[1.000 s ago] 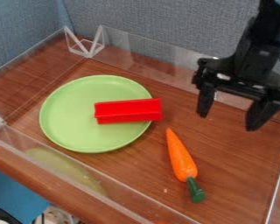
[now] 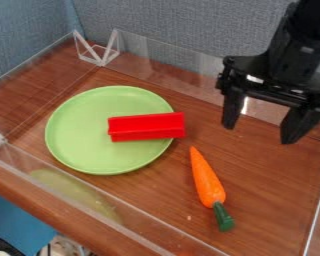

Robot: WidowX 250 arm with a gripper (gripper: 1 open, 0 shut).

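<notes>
My black gripper (image 2: 264, 119) hangs open over the right rear of the wooden surface, with nothing visible between its fingers. A red block (image 2: 147, 126) lies on the right part of a green plate (image 2: 85, 142). An orange carrot (image 2: 208, 182) with a green top lies on the wood in front of and to the right of the plate, below and left of my gripper.
Clear low walls (image 2: 152, 66) enclose the wooden surface, with white corner frames at the back left and left. The wood (image 2: 276, 195) right of the carrot is clear. A grey padded wall stands behind.
</notes>
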